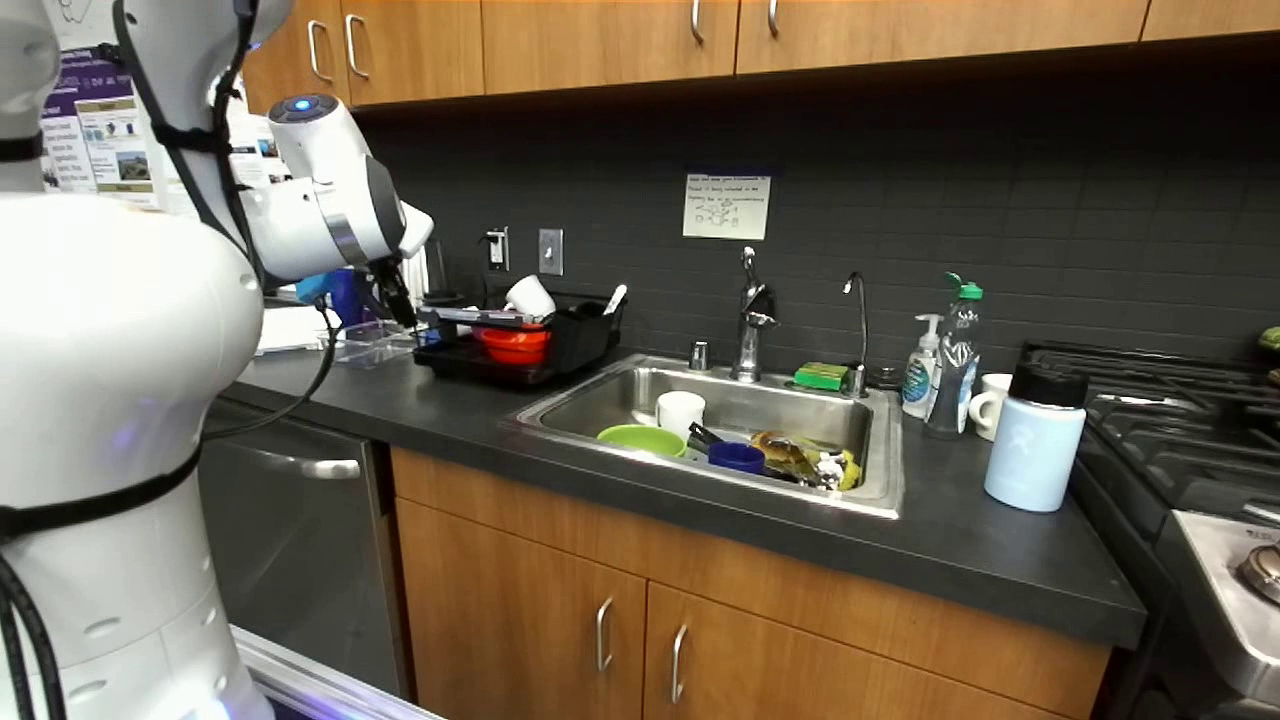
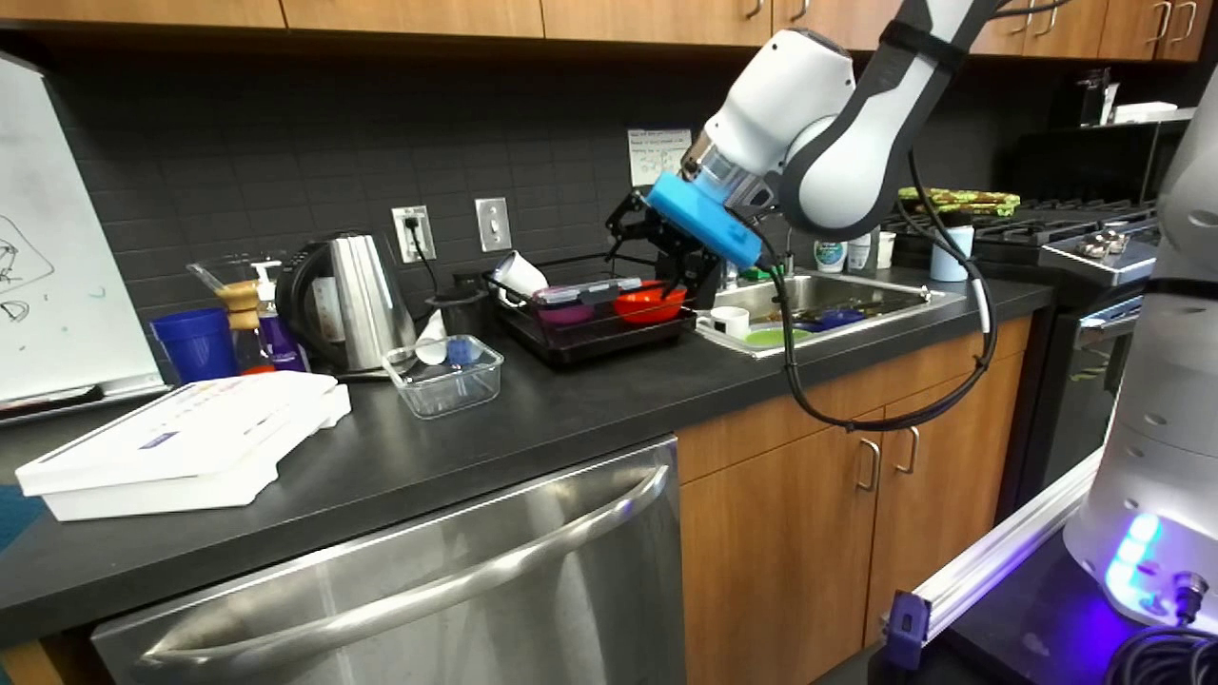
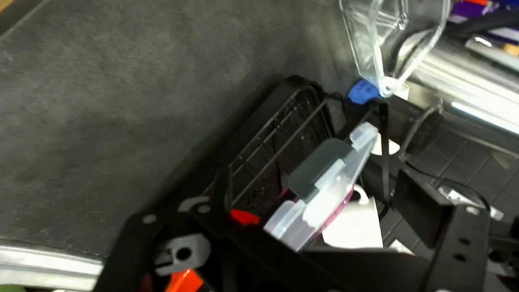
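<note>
My gripper (image 2: 651, 253) is open above the black dish rack (image 2: 559, 346), fingers apart and empty. Inside the rack are a red bowl (image 2: 651, 303), a magenta container (image 2: 565, 312) with a clear and grey lid (image 3: 323, 180), and a tilted white mug (image 2: 520, 278). In the wrist view, the lidded container shows between and beyond the finger pads, and my gripper's dark body covers most of the red bowl. Exterior view 1 has the gripper (image 1: 398, 300) at the rack's left end, where its fingertips are hard to make out.
A clear glass container (image 2: 451, 377) stands left of the rack, near a steel kettle (image 2: 371, 303). Right of the rack, the sink (image 1: 882, 450) holds a white mug (image 1: 680, 410), a green bowl (image 1: 642, 439) and other dishes. Counter in front of the rack is bare.
</note>
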